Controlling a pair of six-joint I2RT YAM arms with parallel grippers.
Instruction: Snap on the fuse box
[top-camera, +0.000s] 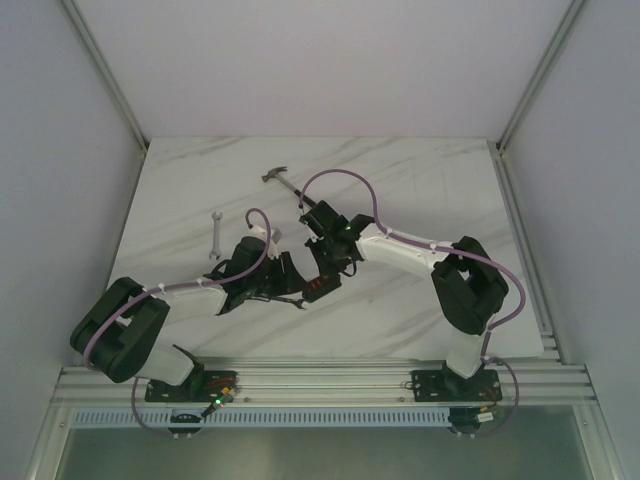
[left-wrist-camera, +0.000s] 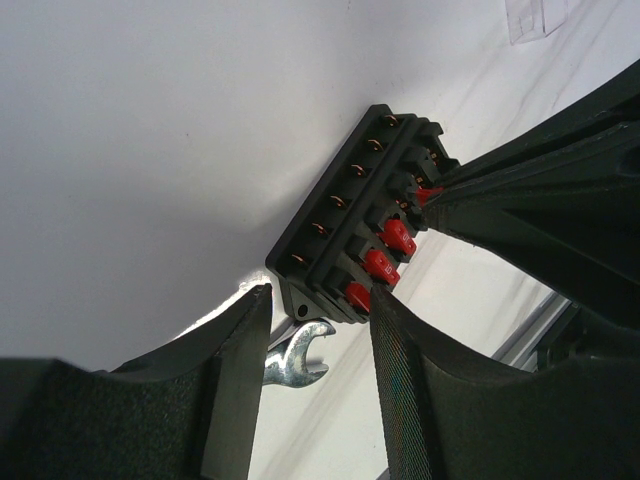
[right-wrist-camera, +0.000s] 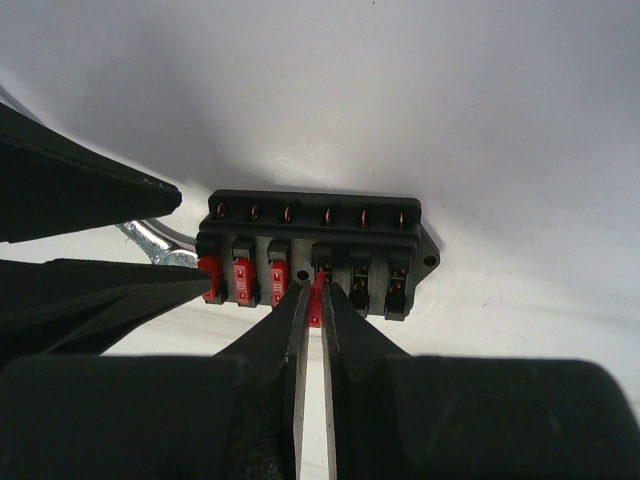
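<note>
A black fuse box (right-wrist-camera: 300, 225) with several red fuses lies on the white table, seen in both wrist views. My right gripper is over it, its narrow fingertips closed around a red fuse (right-wrist-camera: 316, 316) at one of the middle slots; slots to the right of it show no red fuse. My left gripper stands open beside the box's end, its fingers apart with nothing held.
A wrench (left-wrist-camera: 295, 365) lies by the box's end. Another wrench (top-camera: 216, 235) lies at the left, and a hammer (top-camera: 280, 175) lies behind the grippers. The table's right part is clear.
</note>
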